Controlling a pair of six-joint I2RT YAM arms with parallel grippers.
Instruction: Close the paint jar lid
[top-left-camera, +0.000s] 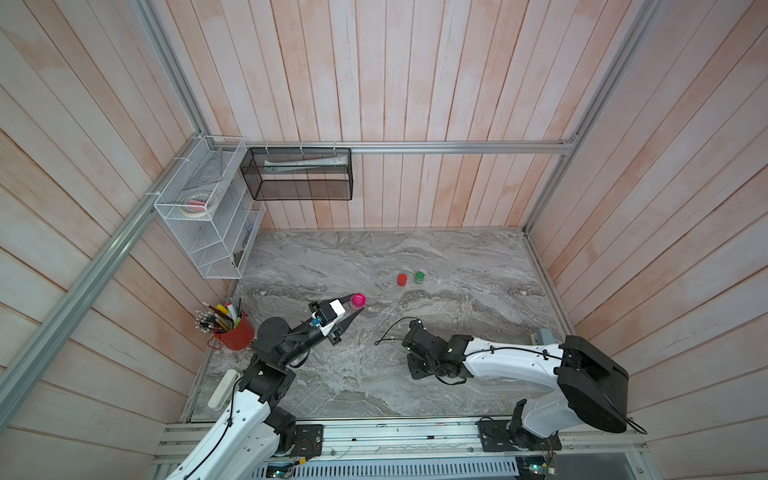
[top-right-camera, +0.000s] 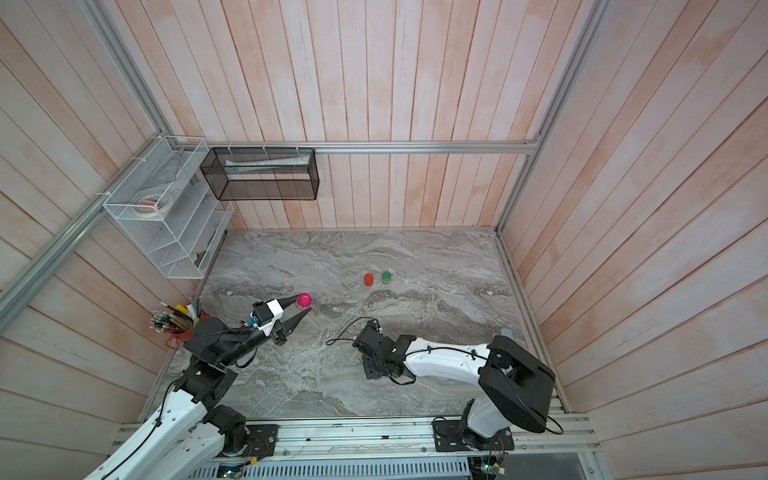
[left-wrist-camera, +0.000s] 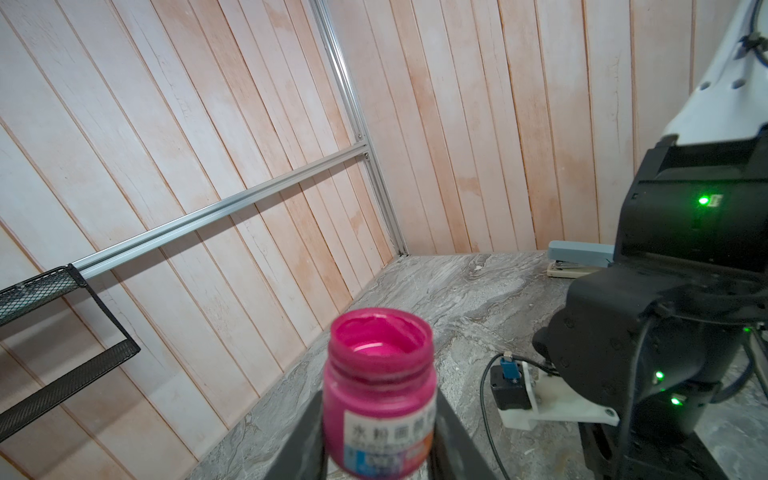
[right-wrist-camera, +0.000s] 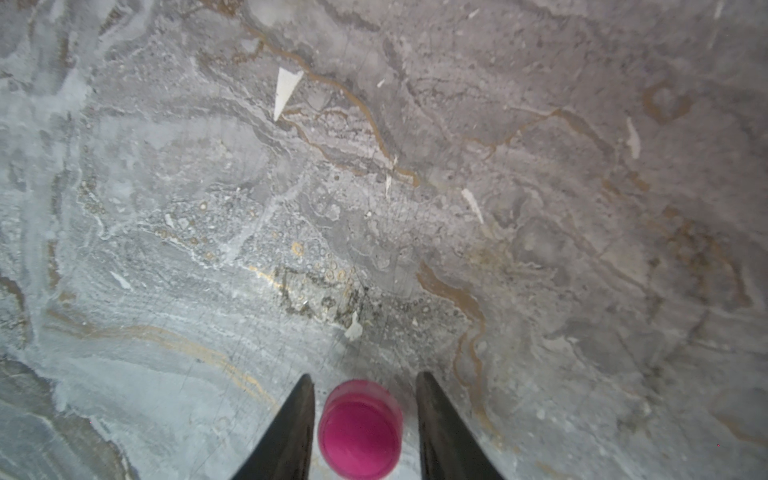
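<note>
My left gripper is shut on a magenta paint jar (left-wrist-camera: 377, 400), whose uncovered, threaded mouth faces up. In the top left view this jar (top-left-camera: 357, 301) is held above the table left of centre. My right gripper points down at the tabletop, shut on a round magenta lid (right-wrist-camera: 360, 438) seen low between its fingers. From above, the right gripper's fingers and the lid are hidden under the black wrist (top-left-camera: 428, 352). Jar and lid are well apart, with the lid to the jar's right and nearer the front.
Red (top-left-camera: 401, 280) and green (top-left-camera: 419, 277) small jars stand behind, on the marbled table (top-left-camera: 480, 256). At left are a red cup of brushes (top-left-camera: 232, 329) and a white wire shelf (top-left-camera: 209, 216). Between the arms the table is mostly bare, apart from a thin black cable.
</note>
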